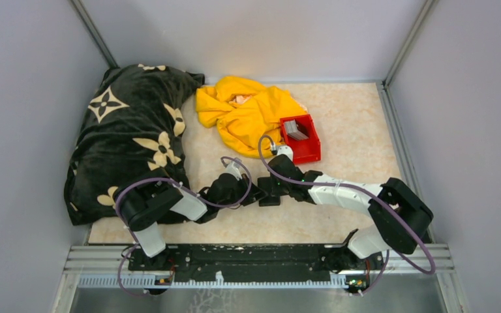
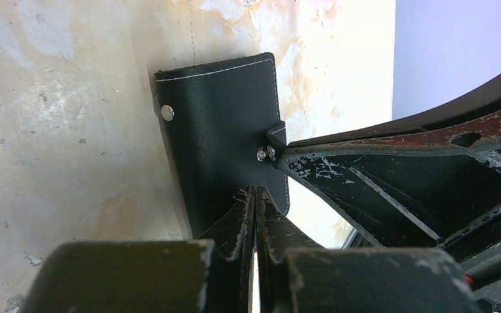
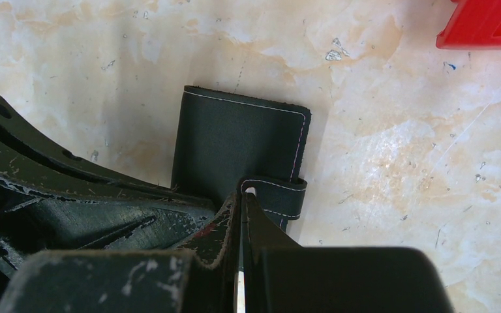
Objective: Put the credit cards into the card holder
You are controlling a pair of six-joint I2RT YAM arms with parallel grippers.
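The black card holder [image 1: 269,201] lies closed on the table between the two grippers. Its short strap [image 3: 274,197] crosses one long edge. In the left wrist view the strap end is bent up, with two silver snap parts [image 2: 261,154] showing side by side. My right gripper is shut, its tips right at the strap's end; whether the strap is pinched is hidden. Over the holder's face, my left gripper is shut with nothing seen between its tips. Several cards [image 1: 293,130] stand in the red box [image 1: 309,152].
A yellow cloth [image 1: 251,117] lies at the back, beside the red box. The dark patterned cushion [image 1: 130,140] fills the left side. Bare table [image 1: 352,137] is free on the right and along the front.
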